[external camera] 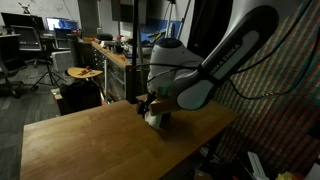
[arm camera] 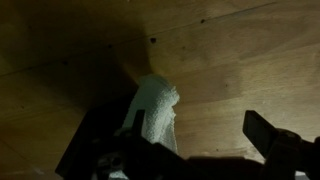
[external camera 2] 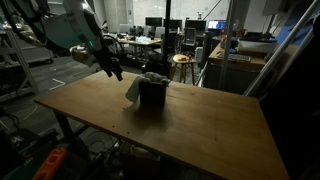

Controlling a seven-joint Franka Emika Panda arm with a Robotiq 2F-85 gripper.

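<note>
A pale grey cloth (external camera 2: pixel 134 89) drapes over the side of a black box (external camera 2: pixel 152 95) on the wooden table. More of the cloth bunches at the box's top. In exterior view 2 my gripper (external camera 2: pixel 114 73) hangs above the table, to the left of the box and apart from the cloth. The wrist view has the gripper open, its fingers wide apart. There the cloth (arm camera: pixel 156 103) lies beneath the left finger, not clasped, and bare wood shows between the fingers. In exterior view 1 the arm hides most of the box, with some cloth (external camera: pixel 154 120) visible below the gripper (external camera: pixel 146 104).
The wooden table (external camera 2: pixel 215 115) is clear to the right of the box in exterior view 2. A stool (external camera 2: pixel 182 62) and desks stand beyond its far edge. A dark upright pole (external camera: pixel 136 50) rises behind the table.
</note>
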